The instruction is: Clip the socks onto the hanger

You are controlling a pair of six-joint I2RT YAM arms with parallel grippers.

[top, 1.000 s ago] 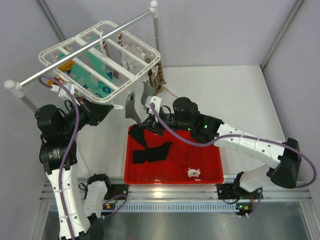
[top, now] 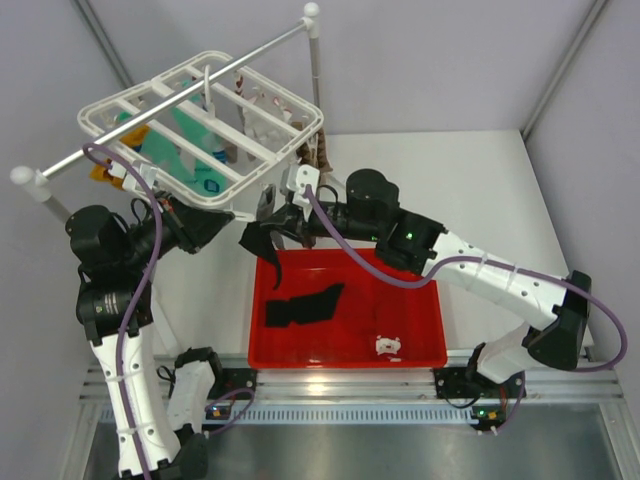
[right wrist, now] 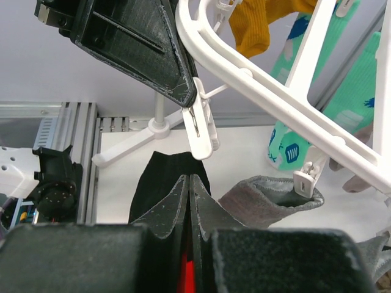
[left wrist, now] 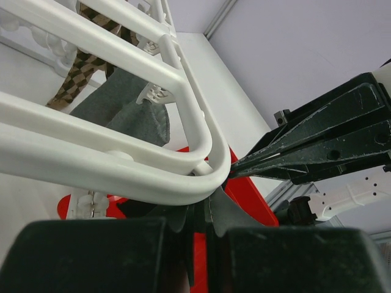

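Observation:
My right gripper (top: 274,224) is shut on a black sock (top: 260,243), which hangs just past the hanger's near corner. In the right wrist view, that sock (right wrist: 168,174) extends upward from the fingertips, its upper edge below a white clip (right wrist: 200,134). My left gripper (top: 226,216) is shut on this clip at the corner of the white hanger (top: 150,172). The left wrist view shows the hanger corner (left wrist: 214,174) covering the clip and most of the sock. Another black sock (top: 305,305) lies in the red bin (top: 400,262).
Grey socks (right wrist: 259,198) hang from neighbouring clips close beside the right gripper. Teal, mustard and checkered socks (top: 318,150) hang elsewhere on the hanger. A small white item (top: 388,345) lies in the bin. The tabletop at right (top: 430,180) is clear.
The left arm has barely moved.

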